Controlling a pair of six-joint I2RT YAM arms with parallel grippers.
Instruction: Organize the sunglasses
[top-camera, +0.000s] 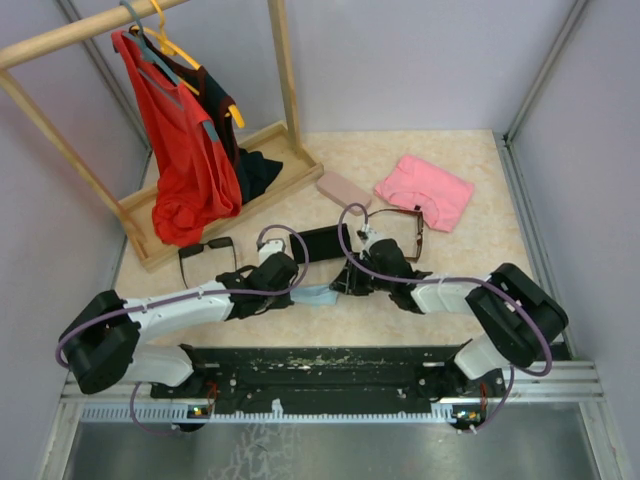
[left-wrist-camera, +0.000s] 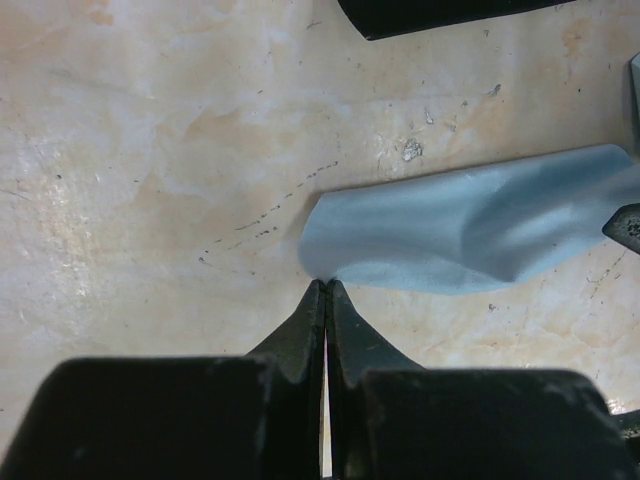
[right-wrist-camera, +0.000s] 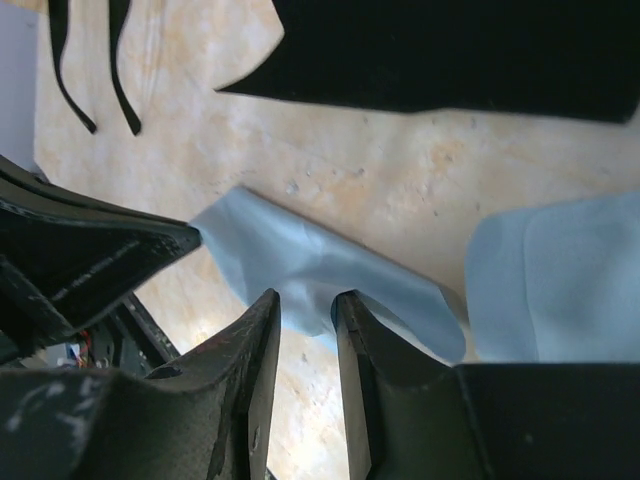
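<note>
A light blue cloth (top-camera: 315, 296) lies between my grippers. My left gripper is shut at the cloth's left end, its tips touching it. My right gripper is part open over the cloth, with a fold of it rising near the fingertips; whether it holds that fold I cannot tell. In the top view, sunglasses (top-camera: 215, 243) lie at the left, and another pair (top-camera: 420, 235) at the right behind my right arm.
A black open case (top-camera: 318, 243) lies behind the cloth. Farther back are a pink slab (top-camera: 343, 190), a folded pink shirt (top-camera: 425, 190) and a wooden clothes rack (top-camera: 285, 60) with garments.
</note>
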